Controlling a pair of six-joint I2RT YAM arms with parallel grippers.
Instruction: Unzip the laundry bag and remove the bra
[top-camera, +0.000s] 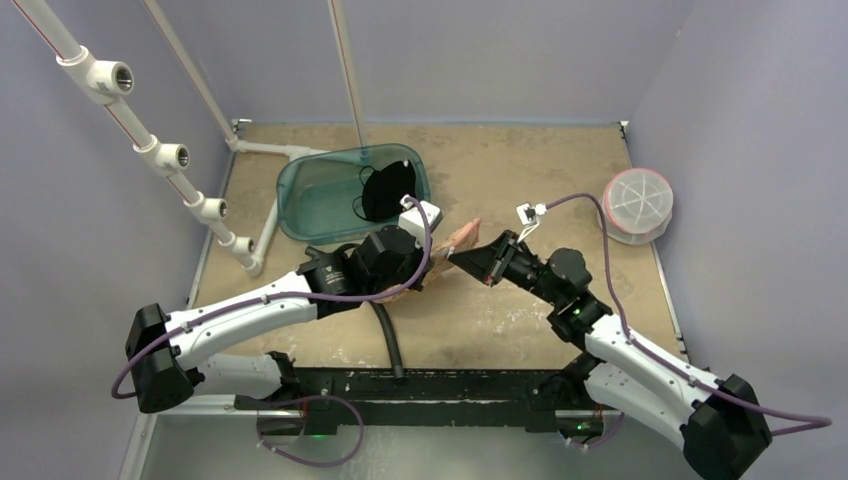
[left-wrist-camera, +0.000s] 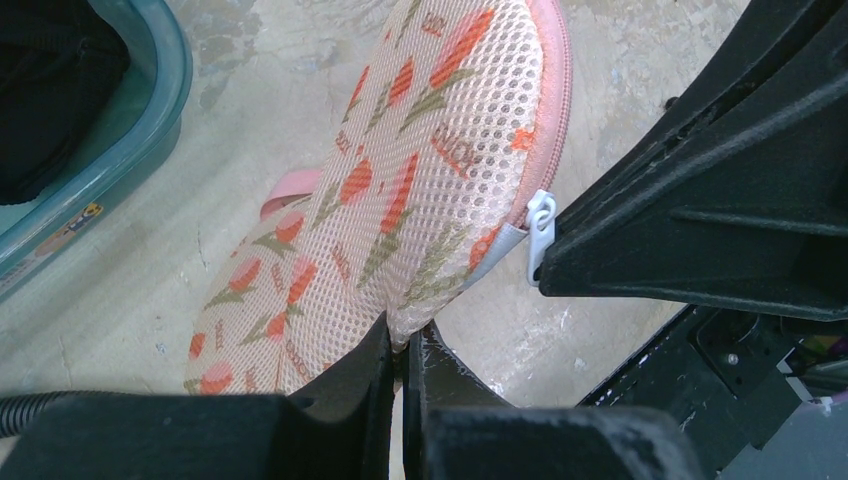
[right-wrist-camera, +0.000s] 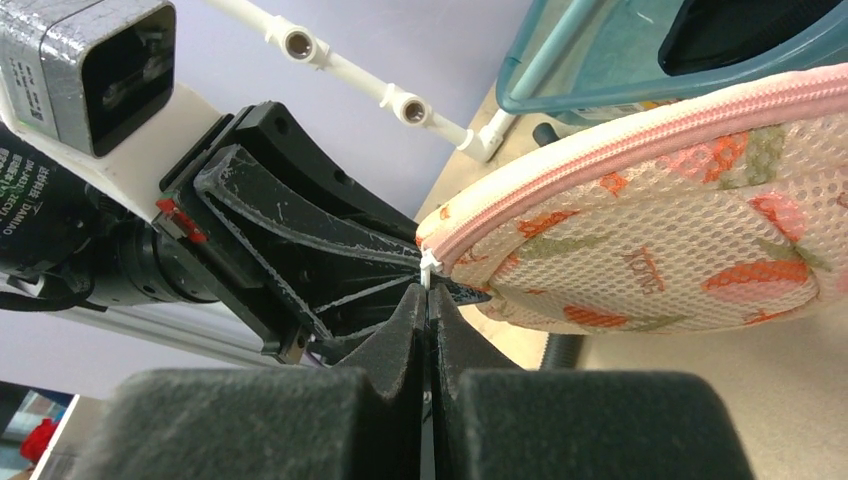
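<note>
The floral mesh laundry bag (left-wrist-camera: 390, 200) with pink zipper stands tilted between my grippers. My left gripper is shut on the bag's fabric. The white zipper pull (left-wrist-camera: 541, 225) hangs at the end of the zipper, beside the tips of my right gripper. That gripper is shut; in the right wrist view the pull sits right at its tips, and I cannot see it held between them. No bra is visible in the bag.
A teal bin (top-camera: 310, 200) with a black item (top-camera: 388, 190) stands behind the bag. A round mesh container (top-camera: 637, 200) is at the right. A black hose (top-camera: 390, 345) lies at the front; the table (top-camera: 530, 170) is clear at the back between the bin and the round container.
</note>
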